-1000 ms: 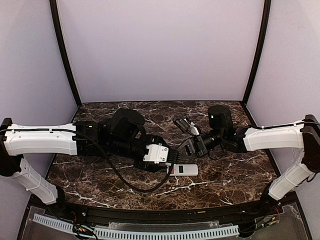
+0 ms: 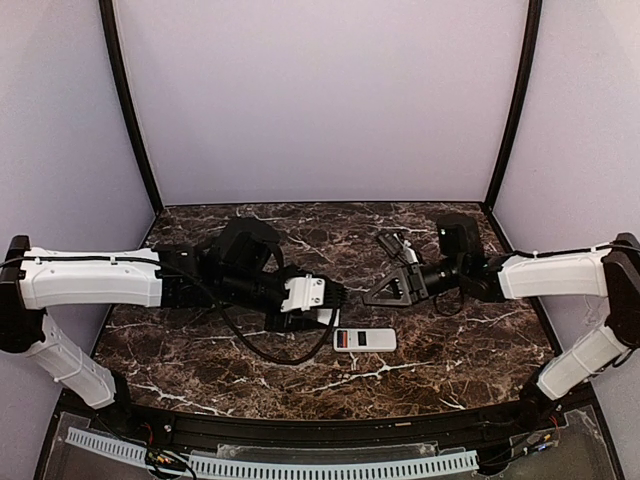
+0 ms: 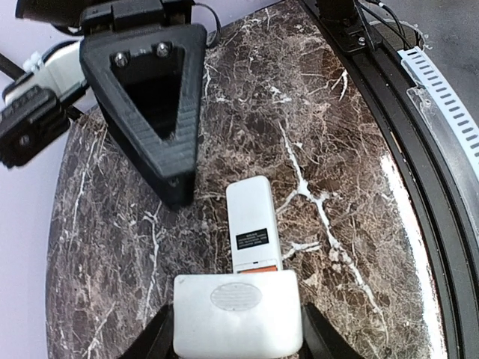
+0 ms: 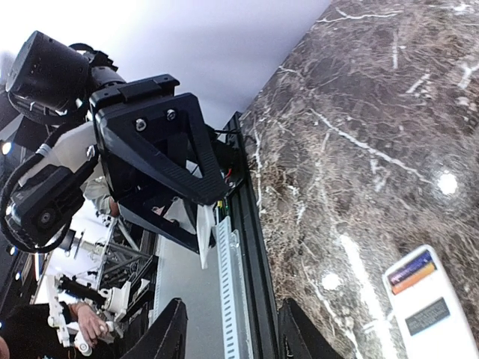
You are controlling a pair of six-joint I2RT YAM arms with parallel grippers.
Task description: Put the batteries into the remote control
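The white remote lies on the dark marble table; in the right wrist view its end shows two batteries in the compartment. My left gripper is above the remote's left end with a white piece between its fingers, which looks like the battery cover; in the right wrist view it shows edge-on. Whether the fingers are tight on it I cannot tell. My right gripper stands open above and behind the remote, with nothing between its fingers.
The marble table is clear around the remote. Its front edge has a dark rail. The two arms are close to each other over the middle of the table.
My right gripper has moved back to the right, away from the left one. My left gripper has shifted slightly left, showing the white piece in the top view.
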